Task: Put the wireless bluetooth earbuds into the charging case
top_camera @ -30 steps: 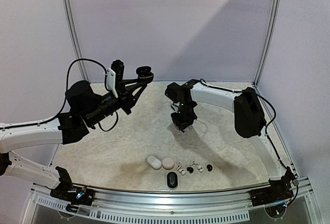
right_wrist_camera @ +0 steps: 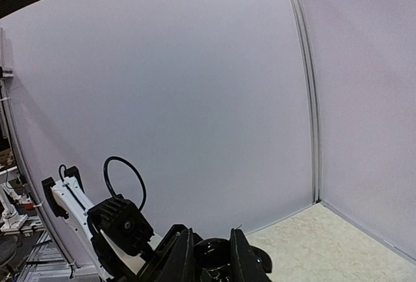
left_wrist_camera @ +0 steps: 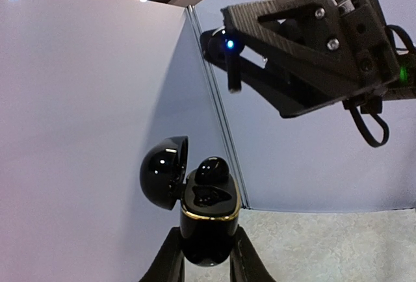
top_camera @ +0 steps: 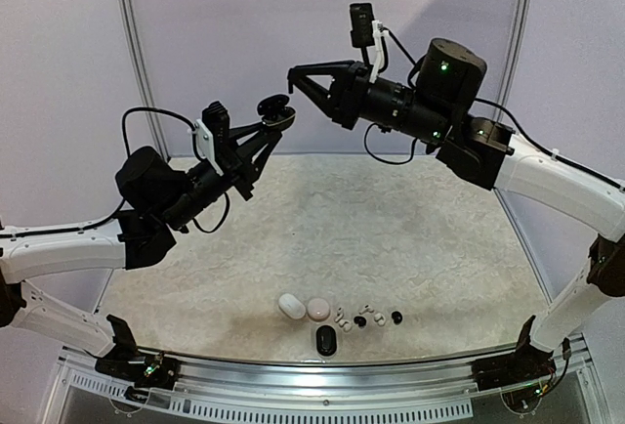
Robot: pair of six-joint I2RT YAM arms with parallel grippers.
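A black charging case with a gold rim (left_wrist_camera: 209,230) is held up by my left gripper (top_camera: 275,121), shut on it. Its lid (left_wrist_camera: 158,173) stands open, and a glossy black earbud (left_wrist_camera: 212,169) shows in its top. My right gripper (top_camera: 296,82) is just above and to the right of the case, its fingertips pointing toward it. In the left wrist view a small blue light shows between that gripper's fingers, on what looks like a dark rounded piece. How far the right gripper stands open is hard to tell.
Along the table's front lie a white case (top_camera: 291,306), a pink case (top_camera: 318,311), a black case (top_camera: 326,340), white earbuds (top_camera: 344,320) and small black pieces (top_camera: 396,318). The rest of the table (top_camera: 332,229) is clear.
My right arm has risen from low over the table's back to beside the held case. The left gripper and case have moved slightly upward.
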